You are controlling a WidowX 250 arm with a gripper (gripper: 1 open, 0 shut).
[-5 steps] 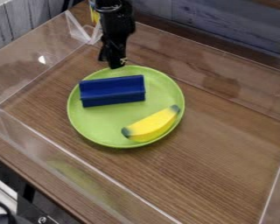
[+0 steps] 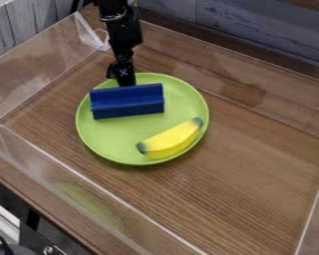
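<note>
A green plate (image 2: pixel 107 141) rests on the wooden floor of the tray, left of centre. On it lie a blue block (image 2: pixel 128 100) toward the back and a yellow banana (image 2: pixel 170 139) at the front right. The black gripper (image 2: pixel 120 74) hangs from the top of the view at the plate's back rim, just behind the blue block. Its fingertips are small and dark, so their exact spread is hard to see.
Clear plastic walls bound the wooden surface (image 2: pixel 249 159) at the left and back. The right half and front of the surface are clear.
The gripper has shifted slightly down and left, closer to the blue block. The plate, block and banana look unchanged.
</note>
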